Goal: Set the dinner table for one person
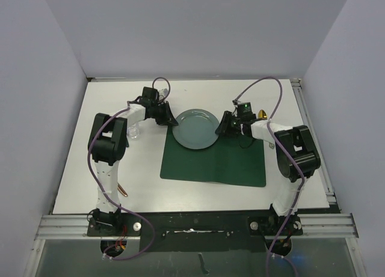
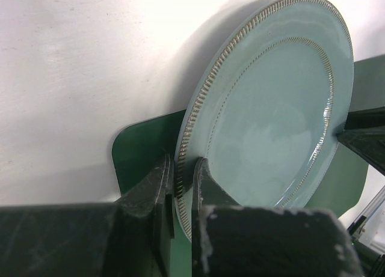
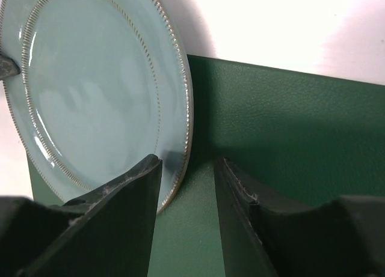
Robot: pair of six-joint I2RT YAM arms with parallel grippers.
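A round grey-green plate point(image 1: 195, 130) with a beaded rim lies over the upper left part of the dark green placemat point(image 1: 212, 166), reaching past its far edge. My left gripper is shut on the plate's rim, one finger on each side of it. At the plate's right side, my right gripper stands open. One of its fingers point(image 3: 147, 175) is over the plate's inner face and the other is outside, above the mat, with the rim in the gap between them.
A clear glass point(image 1: 133, 131) stands on the white table left of the mat. Brownish utensils point(image 1: 123, 190) lie near the front left. A yellowish object point(image 1: 262, 114) is partly hidden behind the right arm. The front part of the mat is bare.
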